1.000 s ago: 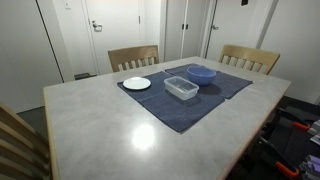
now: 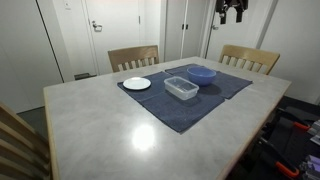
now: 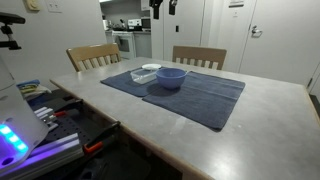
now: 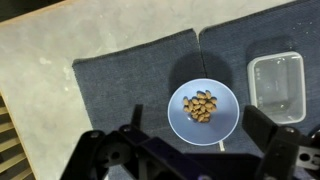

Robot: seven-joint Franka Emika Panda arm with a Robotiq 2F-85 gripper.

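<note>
High above the table, my gripper [image 3: 163, 12] stands open with empty space between its fingers. A blue bowl [image 2: 201, 78] sits upright on dark cloth, below and apart from the gripper. Inside it, the wrist view shows several brown almonds [image 4: 200, 105] gathered near the middle. Beside the bowl is a clear rectangular container [image 4: 277, 85], which looks empty from above. A white round plate [image 2: 141, 82] lies at the cloth's other end, only its edge showing in the wrist view.
Dark placemats [image 3: 190, 103] cover part of the pale table [image 2: 90, 120]. Chairs [image 2: 134, 60] stand around it. A broad stretch of tabletop away from the placemats is bare.
In exterior view 1, my gripper has come lower and further left, so more of it shows at the top edge. Bowl, container and plate have stayed put.
</note>
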